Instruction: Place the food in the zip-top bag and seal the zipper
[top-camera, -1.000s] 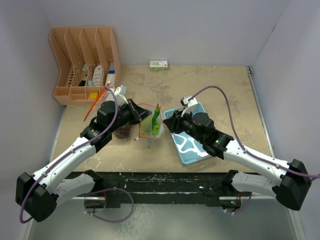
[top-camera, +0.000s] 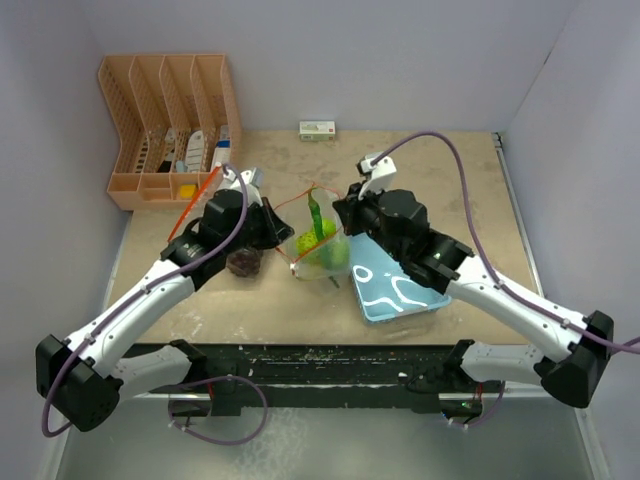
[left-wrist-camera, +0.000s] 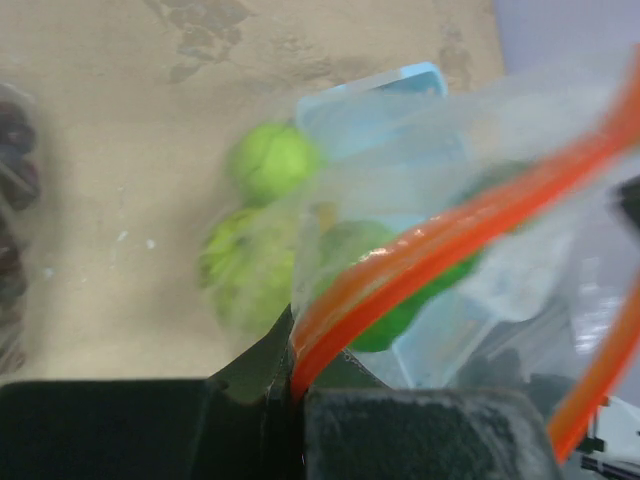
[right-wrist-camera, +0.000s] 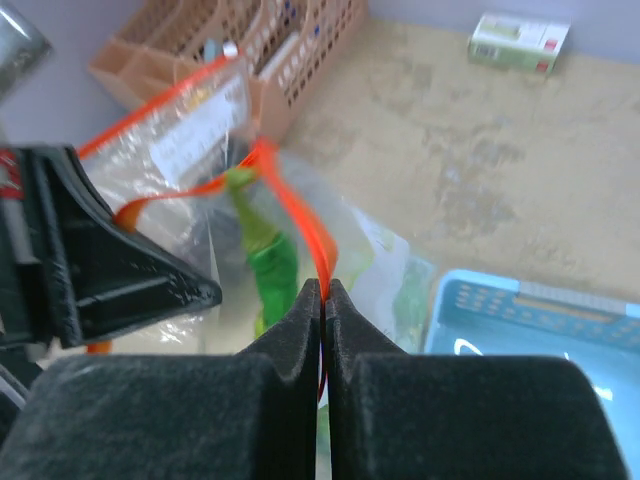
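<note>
Between the two grippers hangs a clear zip bag (top-camera: 302, 266) with an orange-edged mouth, spread open. Inside it are a green pepper (top-camera: 315, 215) sticking up to the mouth and rounder green food (top-camera: 318, 237) lower down. My left gripper (top-camera: 288, 234) is shut on the bag's edge at the left; in the left wrist view the orange strip (left-wrist-camera: 400, 265) runs into its fingers. On the opposite side my right gripper (top-camera: 342, 208) is shut on the rim, and the orange edge (right-wrist-camera: 310, 225) passes between its fingertips in the right wrist view.
A blue tray (top-camera: 385, 305) lies right of the bag. Another bag of dark food (top-camera: 244, 262) sits under the left arm. At the back stand a tan divided rack (top-camera: 118, 130) and a small box (top-camera: 317, 130). The table's back right is clear.
The right gripper has moved away toward the back, and the left has shifted slightly left. The bag's mouth is stretched wider, with more green food showing inside.
</note>
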